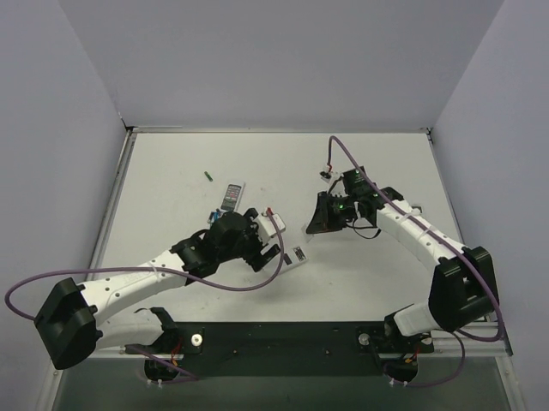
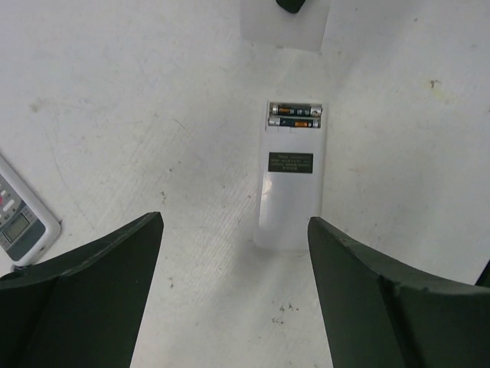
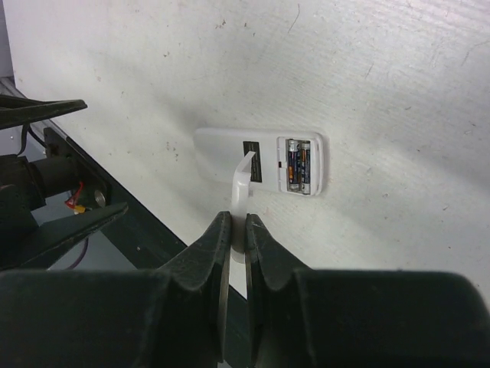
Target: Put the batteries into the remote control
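Note:
A white remote (image 2: 287, 207) lies back side up on the table, its battery compartment uncovered. Two batteries (image 3: 298, 166) sit side by side in that compartment. My right gripper is shut on a thin white battery cover, held edge-on above the table; part of the cover (image 2: 264, 27) also shows at the top of the left wrist view. My left gripper is open above the table near the remote's plain end, its fingers (image 2: 115, 280) wide apart with nothing between them. The left arm hides part of the remote (image 1: 296, 265) from above.
Another remote (image 1: 232, 196), keypad up, lies at the back left, with small blue items (image 1: 214, 216) beside it. A small green piece (image 1: 208, 176) lies farther back. Bare table surrounds the open remote on its right and front.

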